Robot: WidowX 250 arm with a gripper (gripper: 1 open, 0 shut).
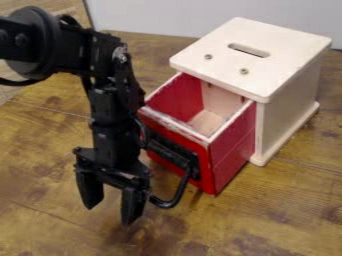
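Note:
My black gripper (111,200) hangs low over the wooden floor, left of and in front of a red drawer (233,154), with its two fingers apart and nothing seen between them. The drawer is pulled out of a white wooden cabinet (294,95); its pale inside looks empty from what shows. A black handle on the drawer's front is partly hidden behind the arm.
The cabinet's top (274,45) has a slot and two bolts. Bare wooden floor (267,225) lies in front and to the left. A pale wall stands at the back.

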